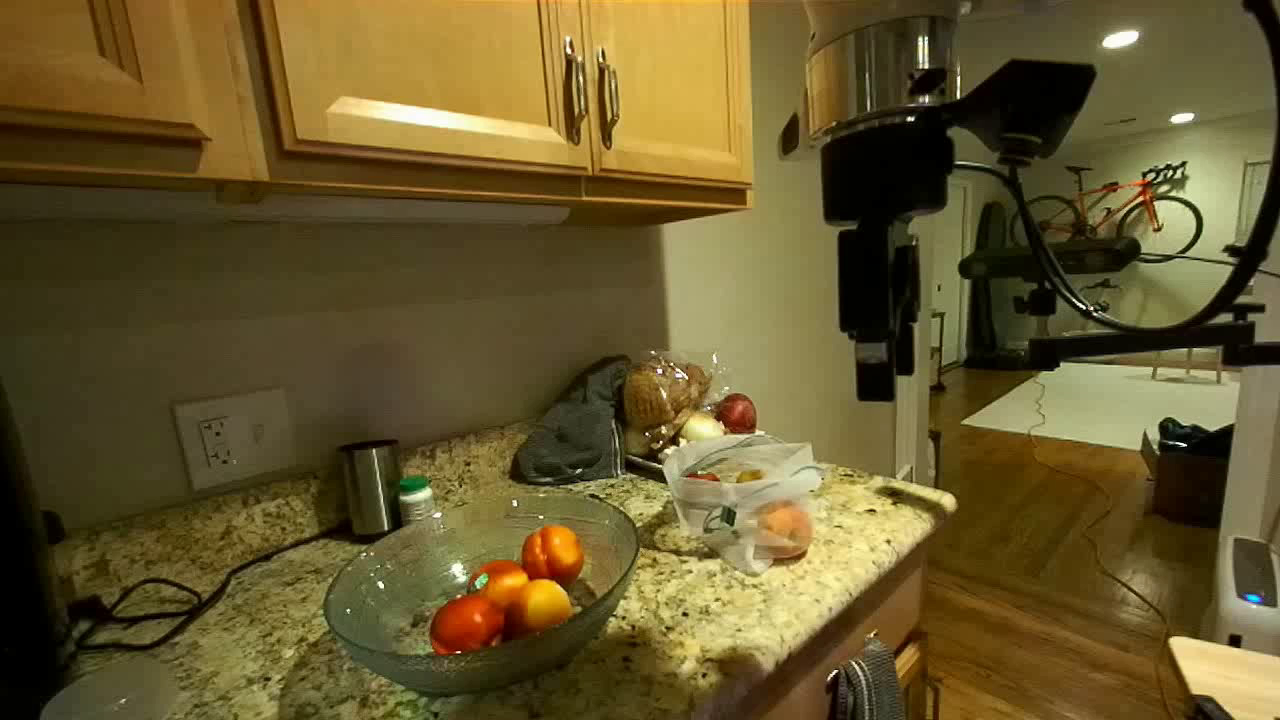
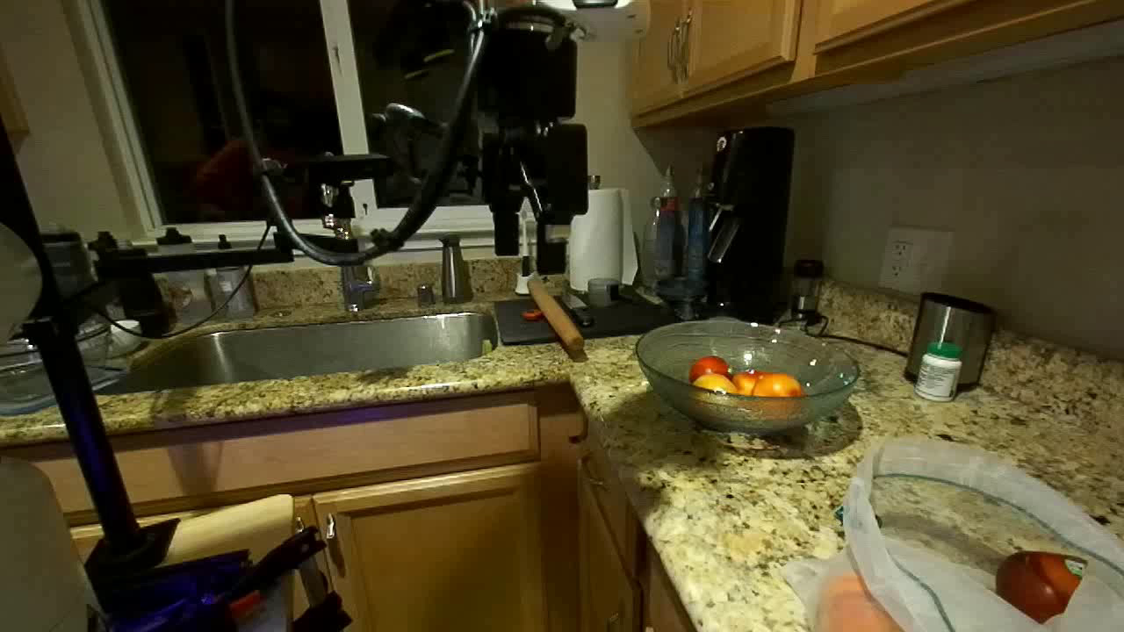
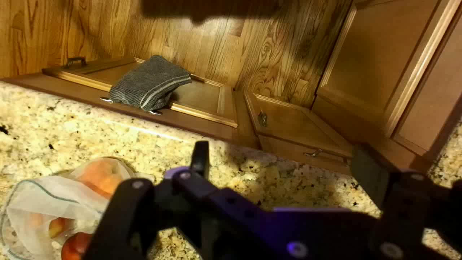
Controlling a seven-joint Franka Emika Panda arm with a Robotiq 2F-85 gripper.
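My gripper stands open above the counter, and only bare countertop shows between its widely parted fingers in the wrist view. In exterior view 2 the gripper hangs fingers down, higher than the glass bowl. Several red and orange fruits, among them an orange one, lie in that bowl. A thin whitish produce bag rests near the counter edge, left of the gripper in the wrist view. Inside it are more fruits, including a red one with a sticker.
A steel canister and a green-capped bottle stand by the wall. Behind the bag sits bread in plastic. A rolling pin lies by the sink. Upper cabinets overhang the counter. A towel hangs below the edge.
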